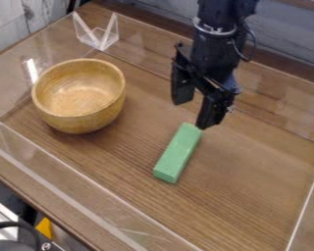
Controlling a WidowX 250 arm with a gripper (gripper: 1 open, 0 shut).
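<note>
My gripper (202, 103), black, hangs in the upper middle of the camera view, apart from the green oblong block (177, 152) that lies on the wooden table below it and a little to the left. Its fingers look apart, with nothing visible between them.
A tan bowl (78, 113) stands at the left. A clear angular object (97, 34) is at the back left. The table (258, 176) is bare on the right and along the front.
</note>
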